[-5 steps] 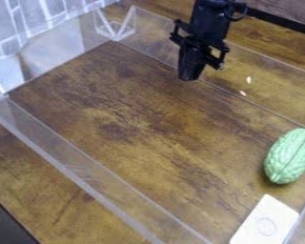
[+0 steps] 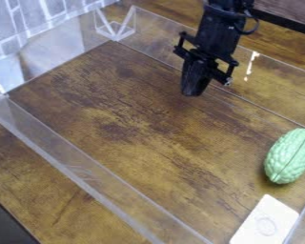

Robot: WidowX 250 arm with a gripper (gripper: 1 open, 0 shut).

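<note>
The black robot gripper point(image 2: 193, 78) reaches down at the upper middle of the camera view, just inside the far side of a clear-walled tray. It looks shut, with nothing visible between its fingers. A pale green ribbed, melon-like object point(image 2: 289, 155) lies at the right of the tray, well apart from the gripper.
A white card or pad point(image 2: 262, 225) lies at the bottom right. Clear walls point(image 2: 88, 179) bound the wooden floor point(image 2: 130, 133), which is bare across the middle and left. A light patterned cloth point(image 2: 22, 24) is at the top left.
The gripper has moved slightly down, toward the near side of the view, by a small amount. The green object and white pad have not moved.
</note>
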